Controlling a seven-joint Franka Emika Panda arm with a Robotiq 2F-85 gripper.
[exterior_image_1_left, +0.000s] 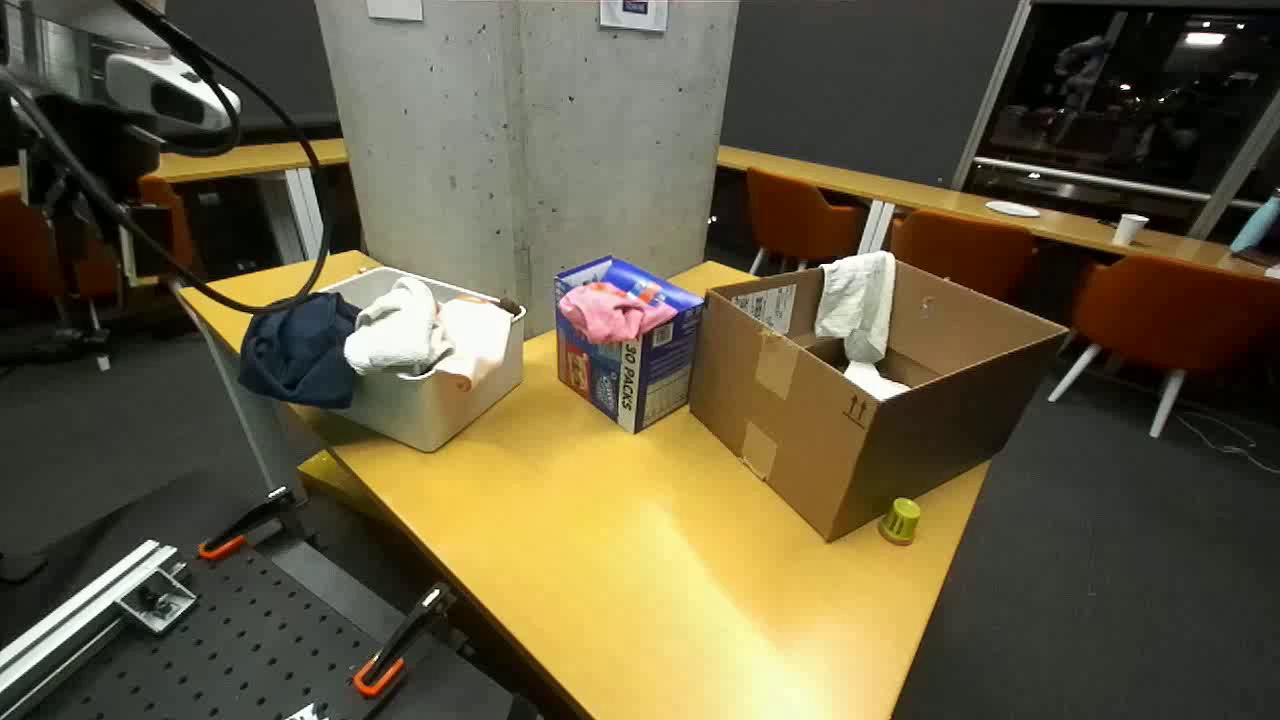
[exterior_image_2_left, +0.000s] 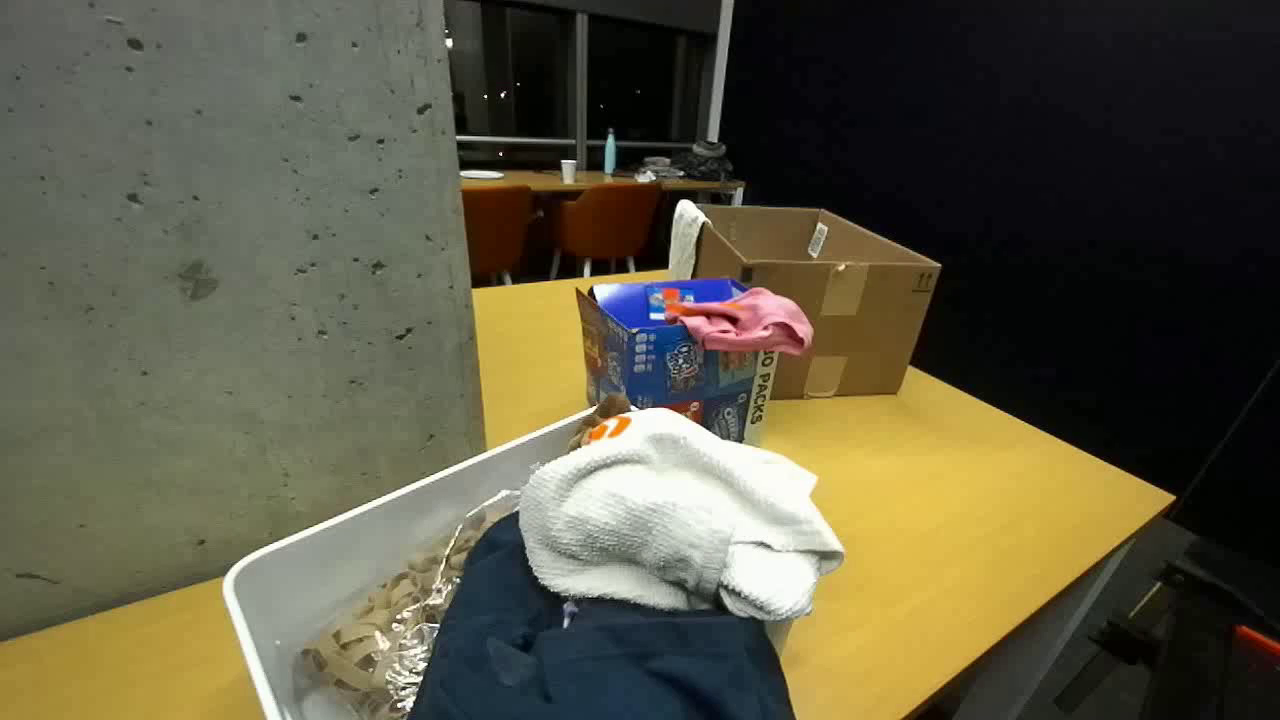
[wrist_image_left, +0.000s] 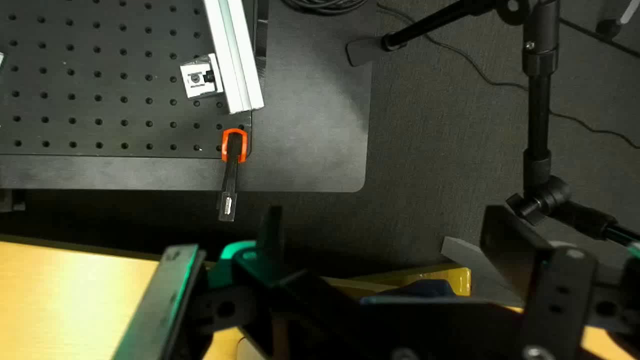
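Observation:
My gripper stands open in the wrist view, its two dark fingers wide apart with floor and a strip of yellow behind the gap. In exterior view 1 the arm (exterior_image_1_left: 168, 90) hangs at the upper left, higher than the table. Below and right of it, a white bin (exterior_image_1_left: 444, 414) has a navy cloth (exterior_image_1_left: 300, 348) and a white towel (exterior_image_1_left: 396, 324) draped over its edge, along with a pale peach cloth (exterior_image_1_left: 475, 340). A pink cloth (exterior_image_1_left: 612, 312) lies over the rim of a blue snack box (exterior_image_1_left: 666, 372). White cloth (exterior_image_1_left: 858, 300) hangs inside a large cardboard box (exterior_image_1_left: 780, 426).
A small yellow-green cup (exterior_image_1_left: 900, 521) sits by the cardboard box near the table's right edge. The front of the yellow table (exterior_image_1_left: 660, 564) is bare. Behind rises a concrete pillar (exterior_image_1_left: 528, 144). A clamp (wrist_image_left: 232, 162) grips the black perforated board's edge.

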